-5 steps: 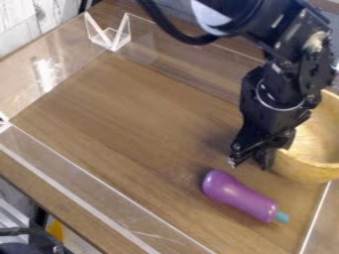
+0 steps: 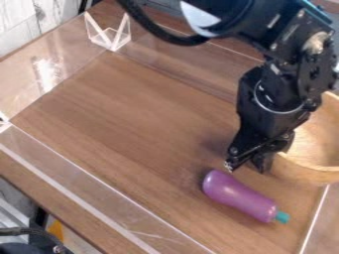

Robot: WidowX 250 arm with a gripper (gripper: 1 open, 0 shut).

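My black gripper (image 2: 248, 159) is low at the right, at the near left edge of a tan wooden bowl (image 2: 311, 159), and looks shut on that rim, though the fingertips are dark and partly hidden. A purple bottle-like object (image 2: 236, 191) with a teal tip lies on the wooden table just below the gripper, apart from it.
A clear angular stand (image 2: 109, 42) is at the back left. The middle and left of the table (image 2: 119, 119) are bare. Clear plastic walls run along the left and front, with dark items beyond at the lower left.
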